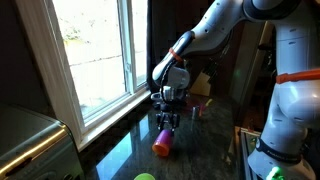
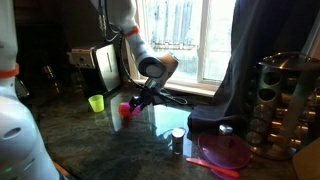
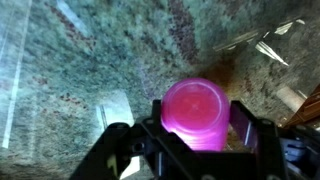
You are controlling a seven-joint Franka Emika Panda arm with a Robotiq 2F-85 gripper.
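Pink, with an orange-looking end in the exterior views, the cup (image 1: 162, 143) is held in my gripper. In the wrist view the round pink face of the cup (image 3: 195, 112) fills the space between the dark fingers, which are shut on it. From the second exterior view, the cup (image 2: 126, 110) appears low over the dark counter; whether it touches the surface cannot be told. A yellow-green cup (image 2: 96, 103) stands apart from it on the window-left side, and only its top shows in the first exterior view.
On the dark counter (image 2: 90, 145), a see-through pink lid (image 2: 225, 150), a red-handled utensil (image 2: 212, 167) and a small jar (image 2: 178, 140) lie to the right. A metal rack (image 2: 275, 105) stands behind them. Counter space in front of the held cup is clear.
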